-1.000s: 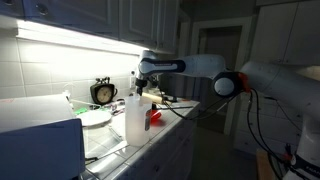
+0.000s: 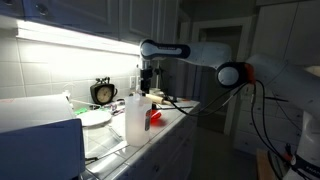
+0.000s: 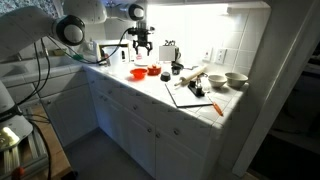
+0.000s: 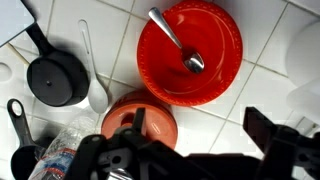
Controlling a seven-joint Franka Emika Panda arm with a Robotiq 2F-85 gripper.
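In the wrist view a red bowl (image 4: 190,52) rests on the white tiled counter, and a metal spoon (image 4: 178,42) lies inside it. A second, orange-red round dish (image 4: 158,119) stands below it, partly covered by one of my fingers. My gripper is open over the counter, its black fingertips (image 4: 265,130) wide apart with bare tile between them. In exterior view 2 the gripper (image 3: 141,47) hangs above the counter near the red dishes (image 3: 138,73).
A small black pan (image 4: 56,78), a white spoon (image 4: 96,92) and a clear bottle (image 4: 68,150) lie left of the bowls in the wrist view. Farther along the counter are a light board (image 3: 189,95) and several white bowls (image 3: 217,80). Cabinets hang above.
The arm has risen over the last second, with its forearm and wrist higher above the counter now. The things on the counter look unmoved.
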